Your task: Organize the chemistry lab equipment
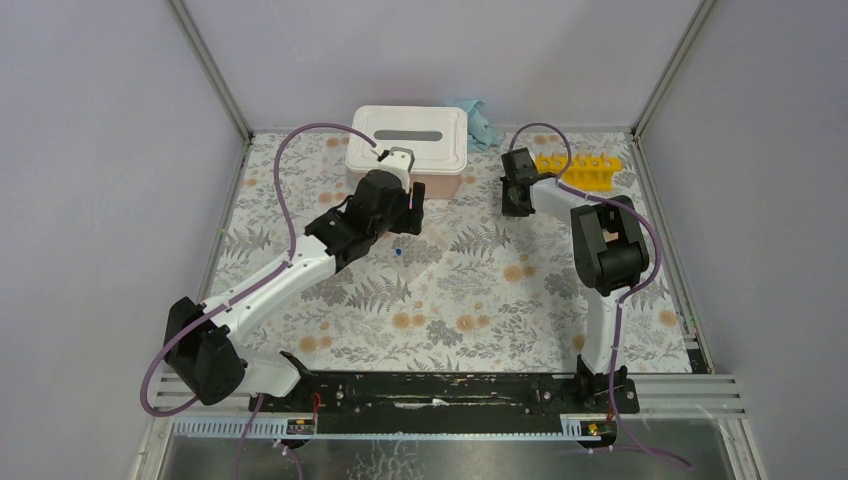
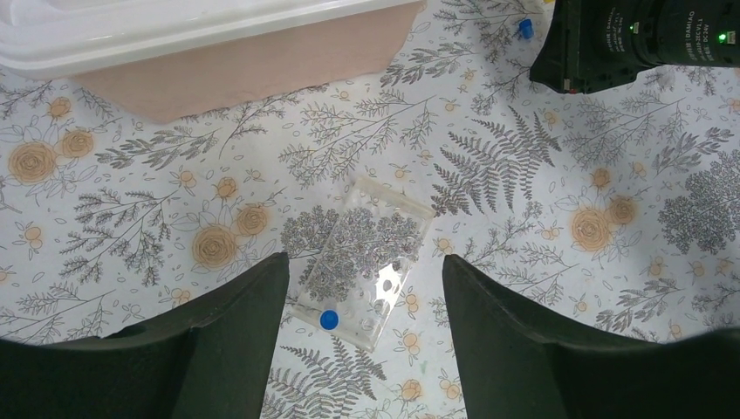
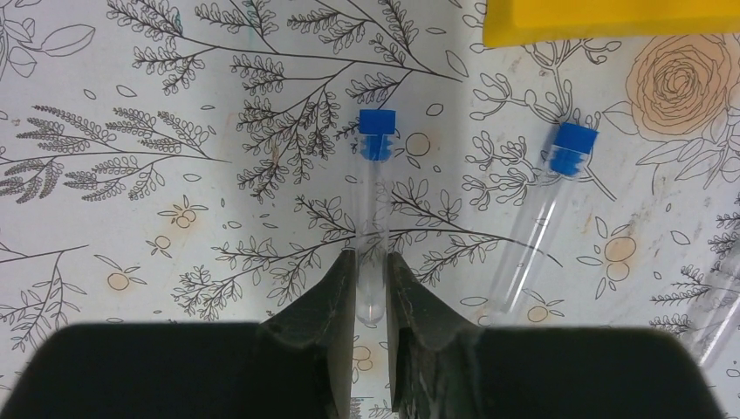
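In the right wrist view, a clear tube with blue cap (image 3: pixel 376 124) lies on the patterned mat, and my right gripper is shut on its lower part. A second blue-capped tube (image 3: pixel 533 227) lies to its right; another tube (image 3: pixel 714 305) is partly in view. The yellow rack (image 1: pixel 590 175) stands at the back right. My left gripper is open above a flat clear item with a blue spot (image 2: pixel 371 253), nothing between its fingers.
A lidded pink box (image 1: pixel 405 135) stands at the back middle, a blue cloth (image 1: pixel 475 125) beside it. The front and left of the mat (image 1: pixel 450 300) are clear.
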